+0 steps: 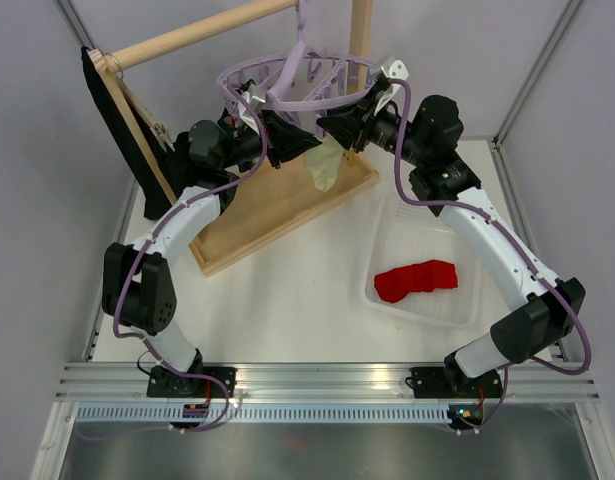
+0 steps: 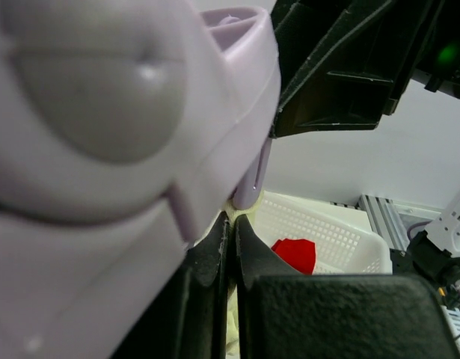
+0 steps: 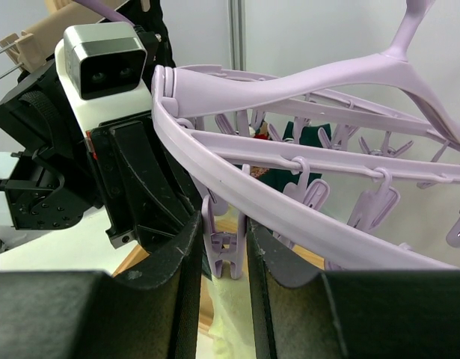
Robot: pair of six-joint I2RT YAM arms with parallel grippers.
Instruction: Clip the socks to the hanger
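The round lilac hanger [image 1: 332,103] hangs from the wooden rack, its clips along the ring. Below its near rim dangles a pale yellow sock [image 1: 324,168]. My left gripper is shut on the sock's top edge, just under a clip. From the right, my right gripper is shut on a lilac clip [image 3: 227,243], squeezing its two legs. The sock [image 3: 233,318] hangs directly beneath that clip in the right wrist view; whether the clip's jaws bite the cloth I cannot tell. A red sock [image 1: 415,281] lies in the white basket.
The white basket [image 1: 372,265] stands on the table at the right. Wooden rack posts [image 1: 360,30] and a dark cloth [image 1: 127,135] are at the back and left. Neighbouring clips [image 3: 375,206] hang close to my right gripper. The table's front middle is clear.
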